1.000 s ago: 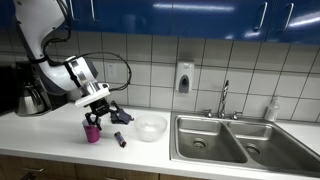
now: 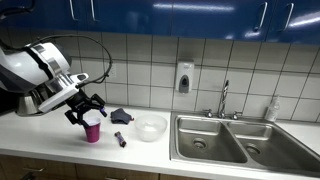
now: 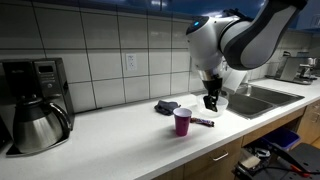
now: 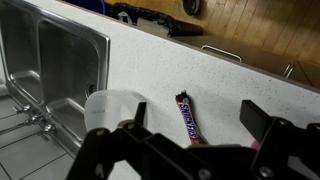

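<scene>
My gripper is open, its fingers wide apart with nothing held. In the wrist view a dark-wrapped candy bar [image 4: 187, 117] lies on the counter below, seen through the gap. A magenta cup [image 3: 182, 122] stands upright on the counter; the first exterior view has the gripper [image 2: 87, 112] overlapping the top of this cup [image 2: 92, 133]. From the second exterior view, the gripper [image 3: 211, 102] hangs above and to the right of the cup, near the bar [image 3: 203, 122]. Most of the cup is hidden in the wrist view.
A white bowl [image 2: 151, 127] sits right of the bar, before the steel double sink [image 2: 240, 140]. Dark cloth [image 3: 167, 106] lies toward the wall. A coffee maker [image 3: 42, 103] occupies the counter's far end. Bare white counter [image 3: 110, 138] stretches between it and the cup.
In the first exterior view my arm has swung left and its upper part has come lower, with the gripper moving slightly left over the cup. The cup, bar, bowl and cloth have stayed put.
</scene>
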